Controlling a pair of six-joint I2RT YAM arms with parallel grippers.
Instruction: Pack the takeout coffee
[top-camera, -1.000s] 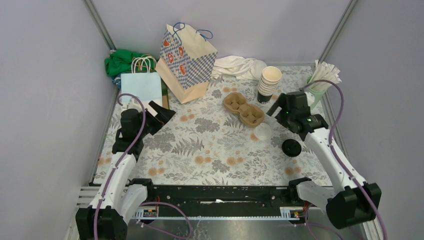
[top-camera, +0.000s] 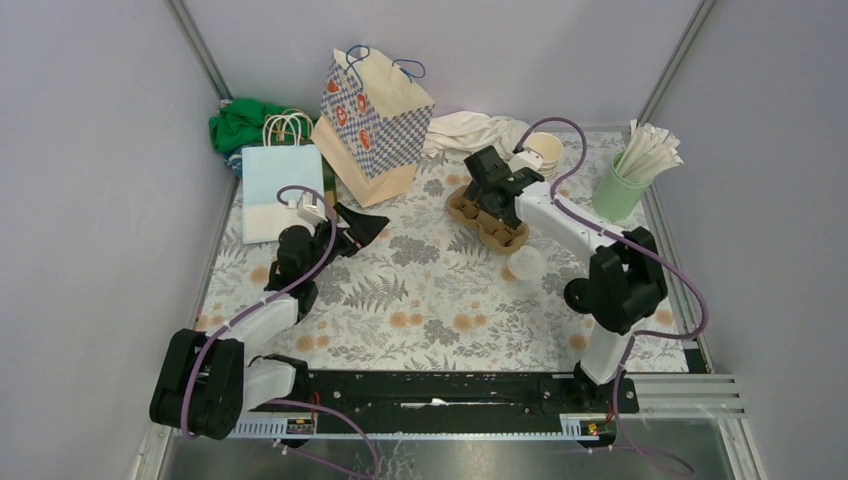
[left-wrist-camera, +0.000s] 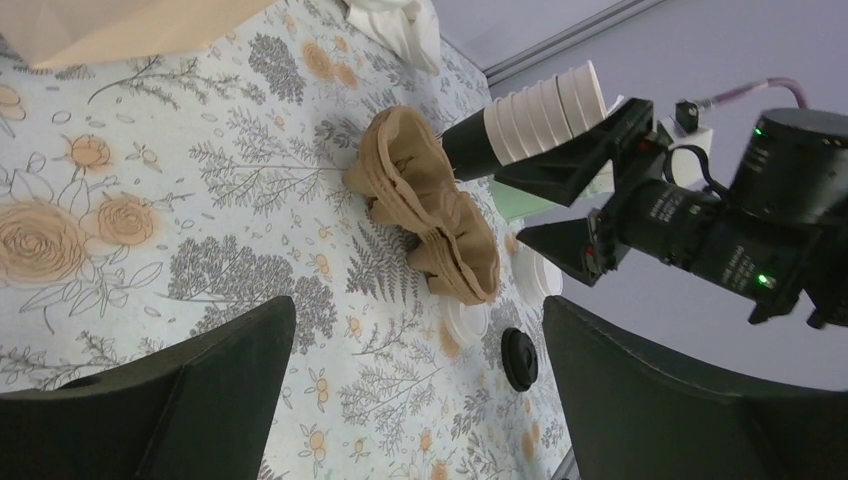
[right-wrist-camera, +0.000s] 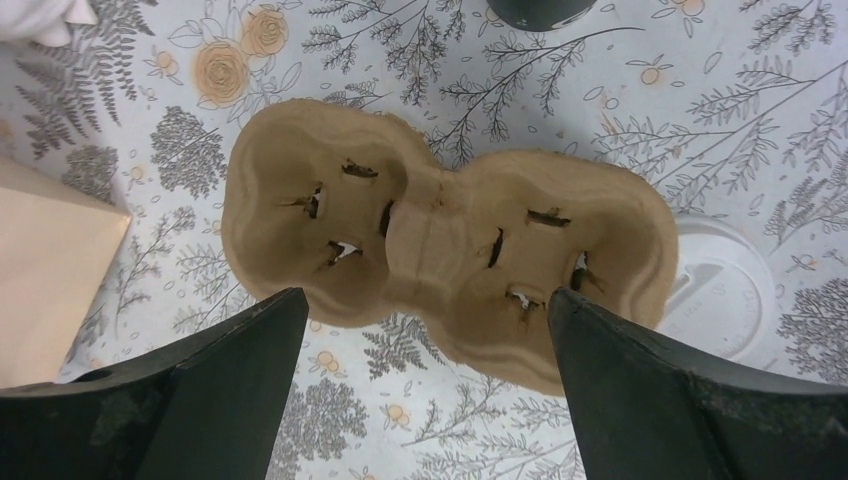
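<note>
A brown two-cup pulp carrier (top-camera: 500, 232) (right-wrist-camera: 440, 230) lies right of centre. My open right gripper (top-camera: 480, 190) is over it, empty between the fingers. A stack of paper cups (top-camera: 543, 145) (left-wrist-camera: 530, 118) stands just behind. A white lid (top-camera: 526, 263) (right-wrist-camera: 720, 290) lies by the carrier, and a black lid (top-camera: 576, 295) (left-wrist-camera: 518, 358) nearer the front right. My left gripper (top-camera: 362, 228) is open and empty at the centre-left, pointing toward the carrier. Paper bags (top-camera: 375, 120) stand at the back.
Pale flat bags (top-camera: 270, 195) lie at back left beside green cloth (top-camera: 240, 125). A white cloth (top-camera: 470, 130) lies at the back, and a green holder with white sticks (top-camera: 620, 190) at the right. The middle of the table is clear.
My right gripper has moved left and back to over the carrier, now hiding part of it and the cup stack from above. My left gripper has moved right and slightly back.
</note>
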